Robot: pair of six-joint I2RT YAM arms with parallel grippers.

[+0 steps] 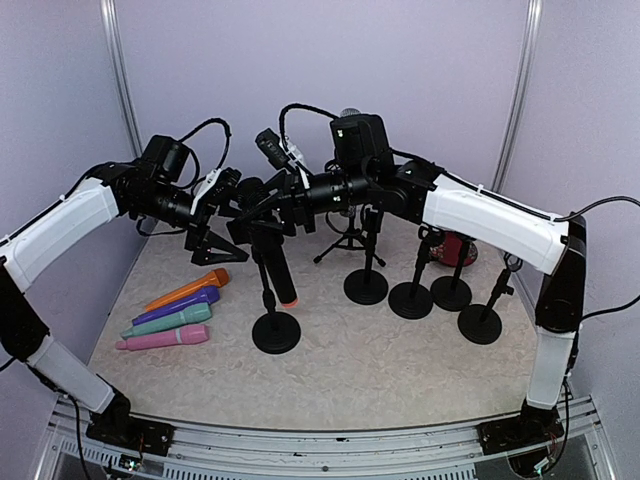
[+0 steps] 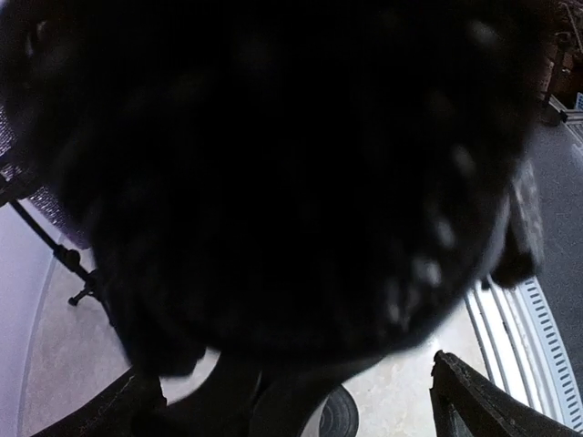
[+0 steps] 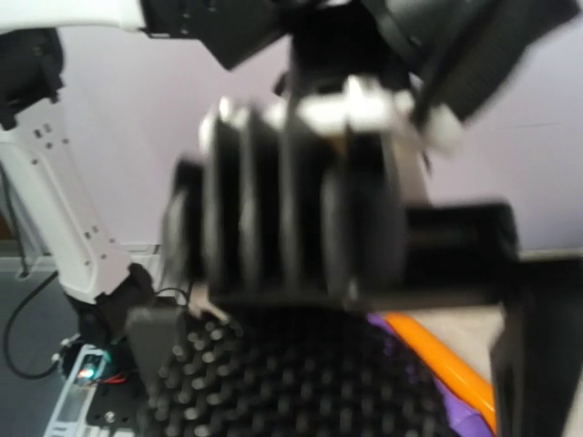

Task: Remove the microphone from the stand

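Observation:
A black microphone [image 1: 275, 265] with an orange end leans in its black stand, whose round base [image 1: 276, 334] stands mid-table. My right gripper [image 1: 254, 216] is shut on the microphone just below its head; the textured head [image 3: 291, 387] fills the bottom of the right wrist view. My left gripper [image 1: 236, 232] is open at the microphone's left, its fingers [image 2: 469, 401] apart. A blurred dark shape, apparently the microphone head [image 2: 291, 182], covers most of the left wrist view. Overlapping fingers hide whether the left one touches it.
Orange [image 1: 186, 288], purple [image 1: 184, 303], teal [image 1: 168, 321] and pink [image 1: 162, 341] microphones lie at left. Several empty black stands [image 1: 411, 299] are at right, with a tripod [image 1: 348, 238] behind. The front of the table [image 1: 330, 385] is clear.

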